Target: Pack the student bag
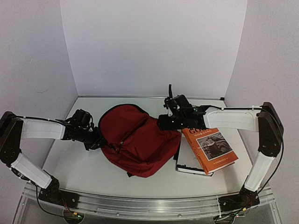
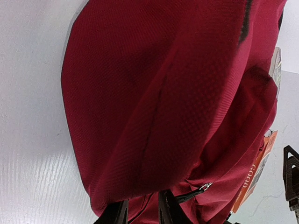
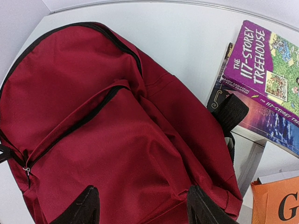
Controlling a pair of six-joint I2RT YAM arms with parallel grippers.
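Note:
A red backpack (image 1: 135, 144) lies flat on the table, its black zippers showing. At its left edge is my left gripper (image 1: 96, 137); in the left wrist view its fingertips are low among red fabric near a zipper pull (image 2: 203, 188), and whether they grip it cannot be told. My right gripper (image 1: 166, 121) hangs over the backpack's right part, fingers apart in the right wrist view with fabric below. An orange GOOD MORNING book (image 1: 210, 149) lies on a white book (image 1: 187, 163) at the right. A purple treehouse book (image 3: 261, 65) lies on a darker book (image 3: 219, 93) behind.
White walls enclose the table (image 1: 70, 168) at the back and sides. Bare table shows at the left front and behind the backpack. The books take up the right side.

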